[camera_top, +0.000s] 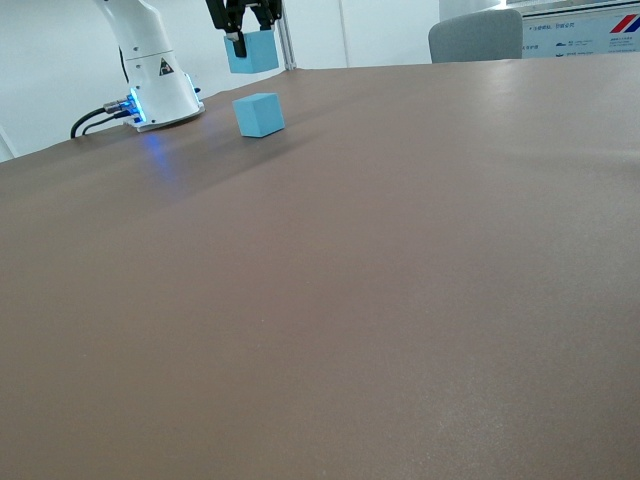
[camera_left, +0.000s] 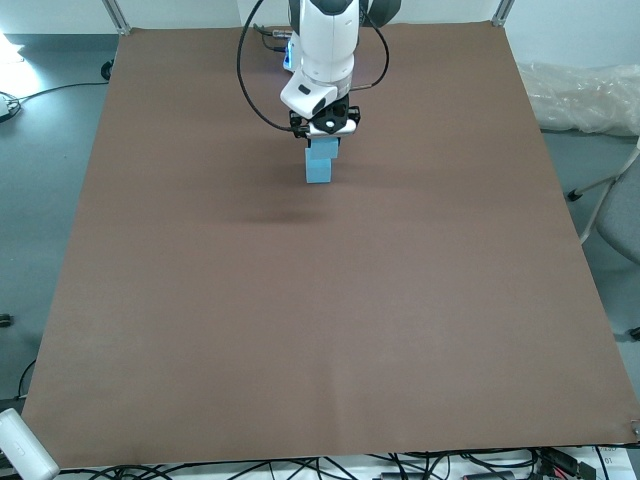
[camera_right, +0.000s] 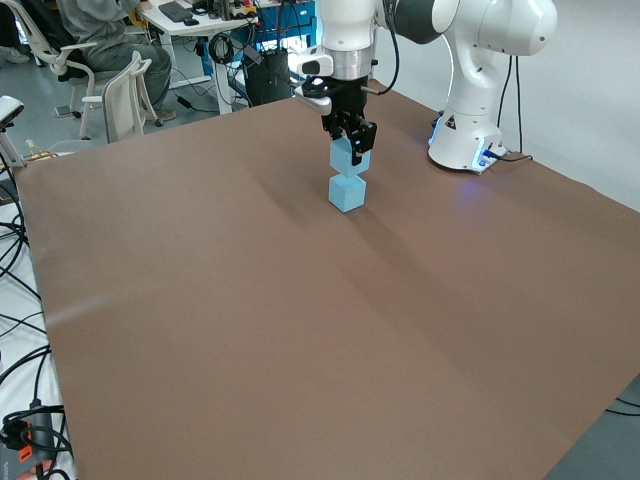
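Note:
My gripper (camera_top: 252, 40) is shut on a light blue cube (camera_top: 259, 56), held in the air above a second light blue cube (camera_top: 259, 115) on the brown table (camera_top: 360, 280). The top view shows a clear vertical gap between the cubes. In the left view the held cube (camera_left: 324, 148) lines up just over the lower cube (camera_left: 318, 171); in the right view the lower cube (camera_right: 347, 194) shows below the held one (camera_right: 341, 157).
The arm's white base (camera_right: 462, 140) stands on the table behind the cubes, with cables beside it. The rest of the tabletop is bare. A grey chair (camera_top: 475, 40) and a white desk (camera_right: 185, 18) stand beyond the table.

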